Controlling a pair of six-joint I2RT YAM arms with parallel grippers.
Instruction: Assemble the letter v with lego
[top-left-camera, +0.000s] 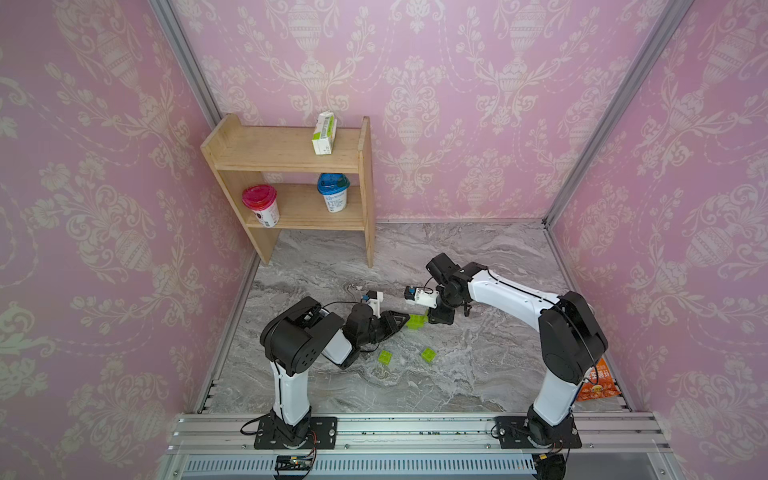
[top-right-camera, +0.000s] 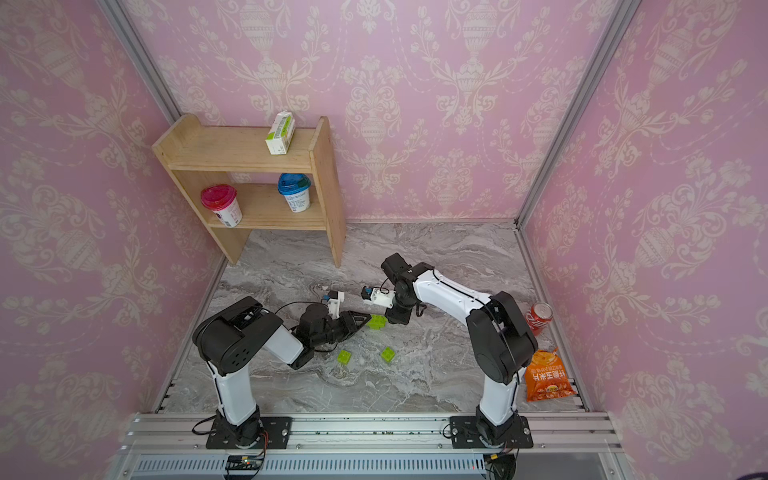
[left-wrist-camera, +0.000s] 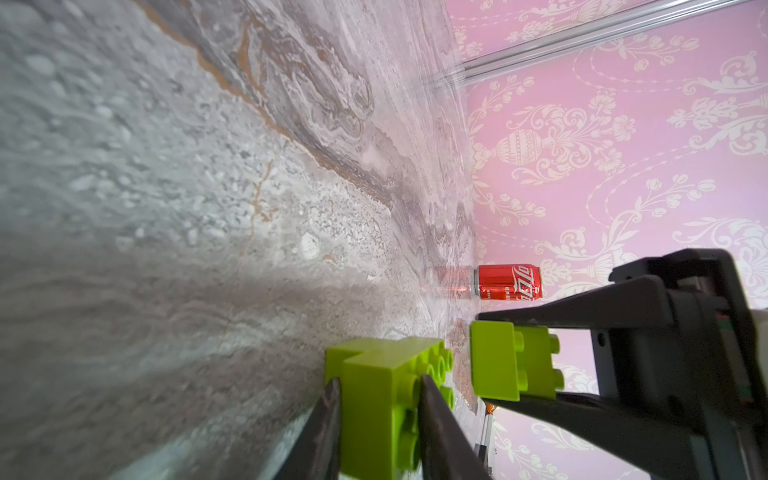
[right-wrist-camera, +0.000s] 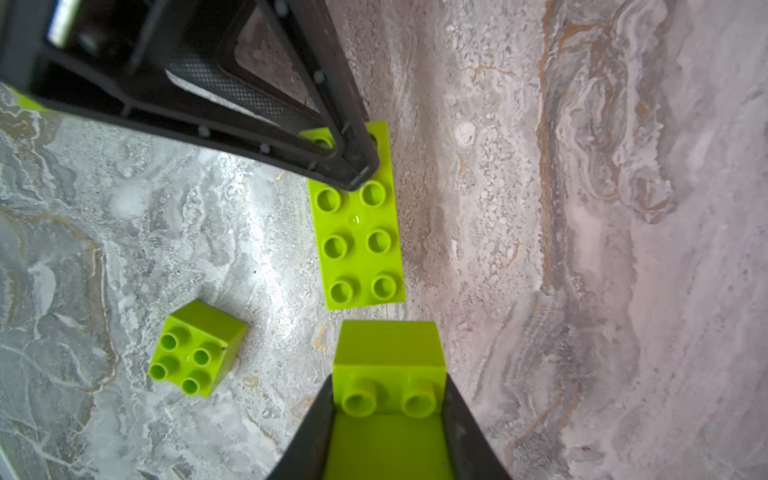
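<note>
My left gripper is shut on a long lime-green studded brick (right-wrist-camera: 357, 244), which lies at table level at the centre. My right gripper is shut on another lime-green brick (right-wrist-camera: 389, 344), held just beside the long brick, as seen from above in the right wrist view. A loose four-stud green brick (right-wrist-camera: 196, 352) lies apart on the table. In the top left view, two small green bricks (top-left-camera: 428, 354) (top-left-camera: 385, 357) lie in front of the grippers.
A wooden shelf (top-left-camera: 288, 160) with tubs and a carton stands at the back left. A red can (top-right-camera: 539, 316) and an orange snack bag (top-right-camera: 548, 376) are at the right edge. The marble table's back right is clear.
</note>
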